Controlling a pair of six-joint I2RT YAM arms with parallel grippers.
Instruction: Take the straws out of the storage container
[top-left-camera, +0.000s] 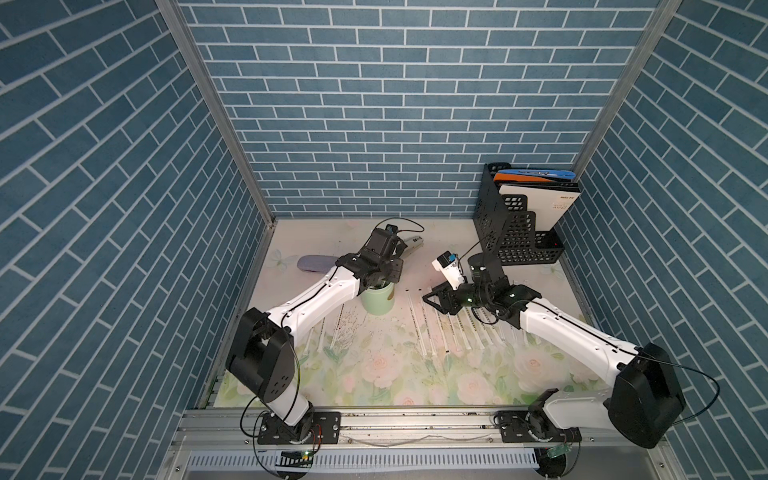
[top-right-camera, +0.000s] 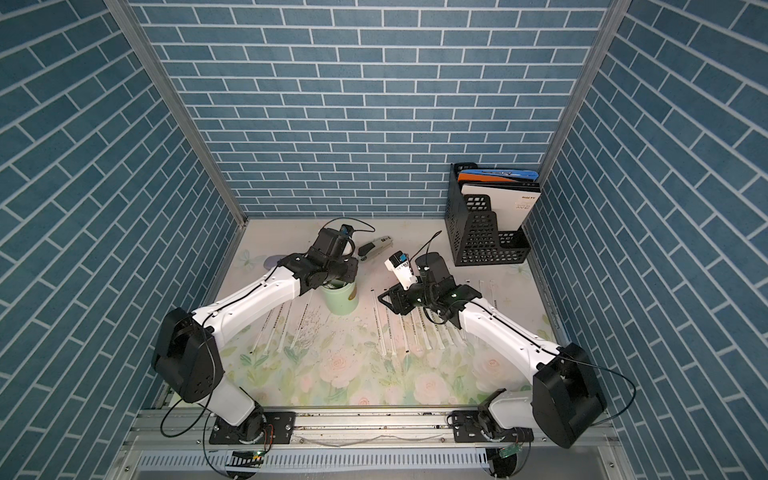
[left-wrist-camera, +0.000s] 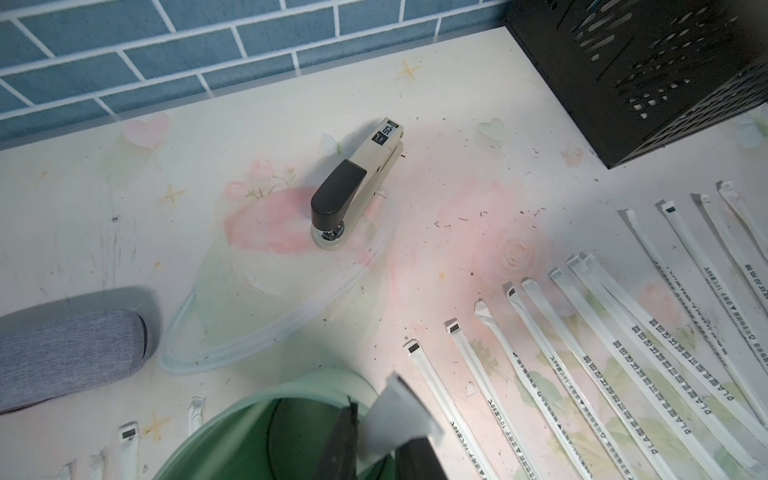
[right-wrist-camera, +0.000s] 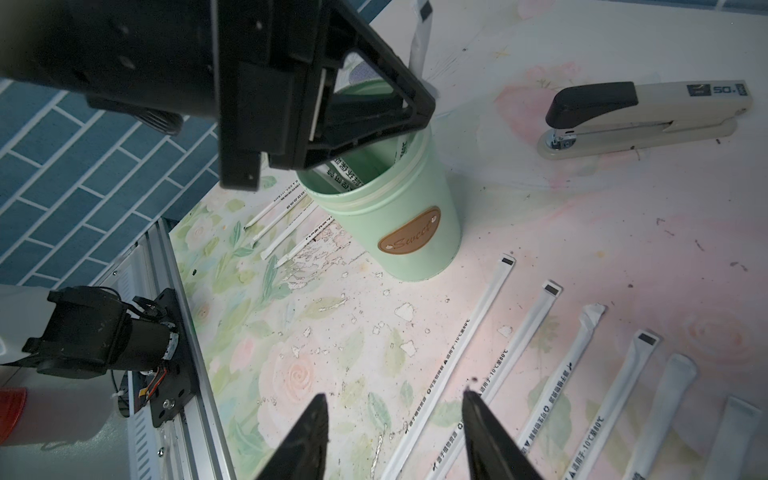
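Observation:
The green storage container (right-wrist-camera: 412, 256) stands mid-table with wrapped straws (right-wrist-camera: 340, 176) inside. My left gripper is at its mouth, with a white straw (left-wrist-camera: 392, 424) upright at its fingers in the left wrist view; whether it grips it is unclear. My right gripper hangs open to the right of the container, nothing between its fingers, above rows of straws (right-wrist-camera: 456, 352) laid flat on the table. More straws (right-wrist-camera: 280, 224) lie left of the container.
A stapler (left-wrist-camera: 360, 184) lies behind the container, with a grey pouch (left-wrist-camera: 68, 352) at back left. A black file holder (top-left-camera: 520, 240) stands at back right. The front of the table is mostly clear.

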